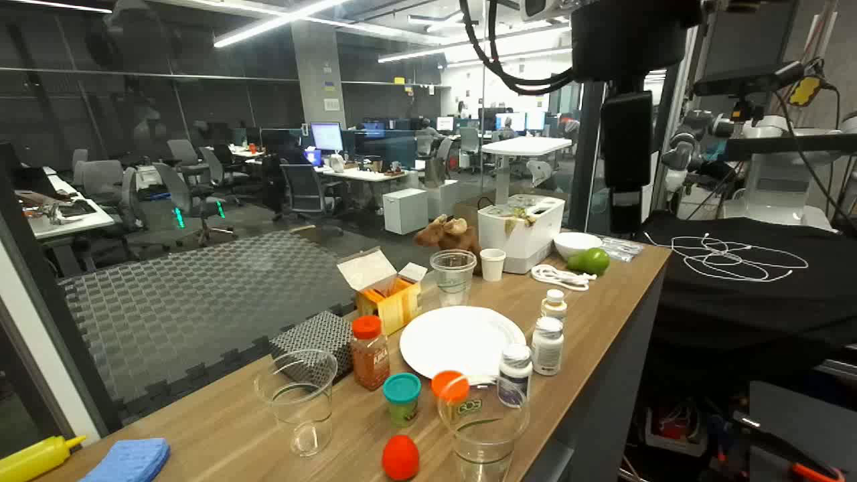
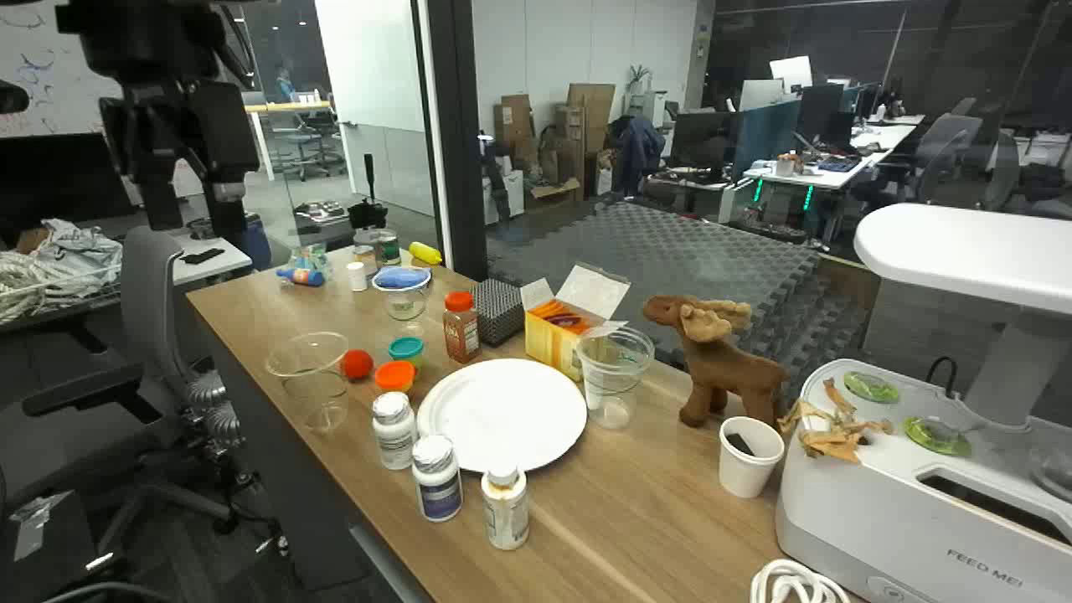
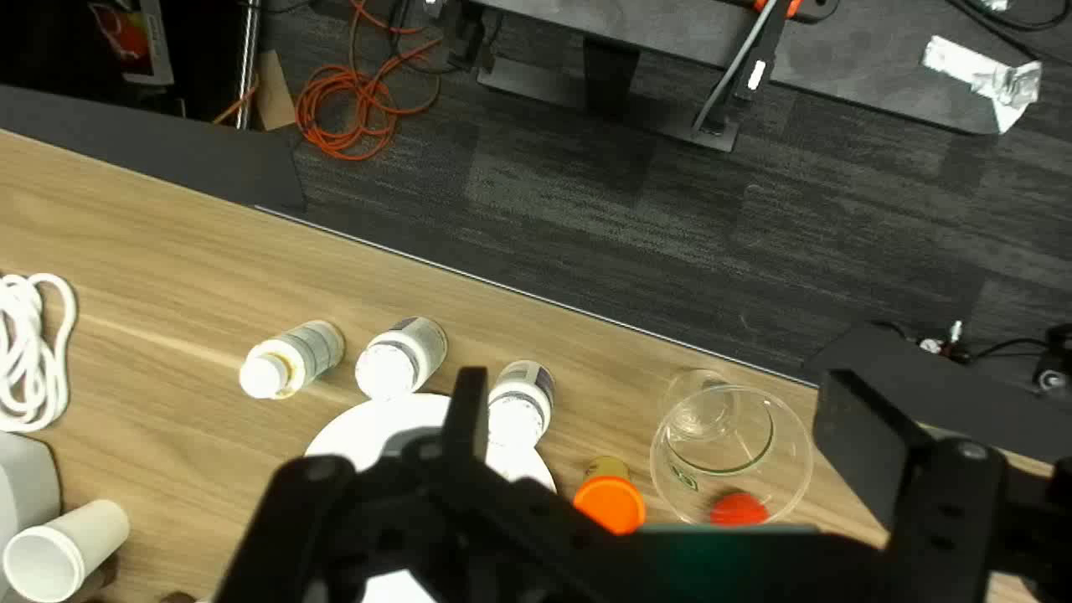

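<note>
My gripper (image 2: 194, 213) hangs high above the counter, open, with nothing between its fingers; in exterior view 1 the gripper (image 1: 626, 210) appears edge-on. Below it in the wrist view, a clear plastic cup (image 3: 779, 442) stands between the spread fingers, well beneath them. An orange-lidded tub (image 3: 610, 502) is beside that cup, and a red ball (image 2: 357, 363) lies close by. Three white bottles (image 2: 394, 432) stand along the near side of a white plate (image 2: 502, 412). A teal-lidded tub (image 1: 402, 395) and a red-capped jar (image 1: 370, 356) are at the plate's other side.
An open yellow box (image 2: 555, 337), another clear cup (image 2: 615, 382), a toy moose (image 2: 729, 367), a paper cup (image 2: 749, 462) and a white appliance (image 2: 884, 523) crowd the counter. A white cable (image 1: 562, 277) lies near a green pear. Bare wood (image 2: 623, 502) shows beside the bottles.
</note>
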